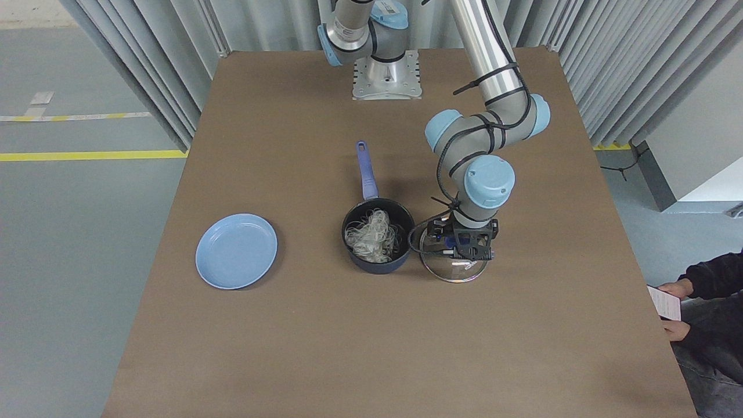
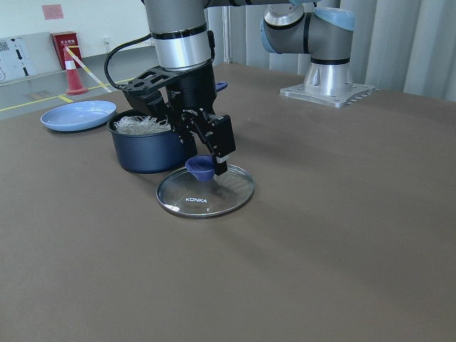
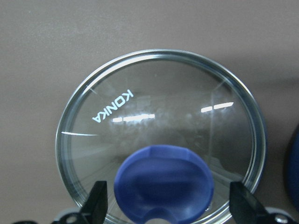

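A glass lid (image 3: 140,102) lies on the table beside the dark blue pot (image 2: 149,153), which holds white stringy noodles (image 1: 370,237). My gripper is low over the lid, open, its two fingers on either side of the blue lid knob (image 3: 163,179). In the left view the knob (image 2: 200,168) sits just below or between the fingers; whether they touch it I cannot tell. From the front the gripper hides much of the lid and knob.
A blue plate (image 1: 236,251) lies to the left of the pot, whose handle (image 1: 366,169) points to the back. My own arm (image 1: 385,78) stands at the back. A person holds paper at the right edge. The table's front is clear.
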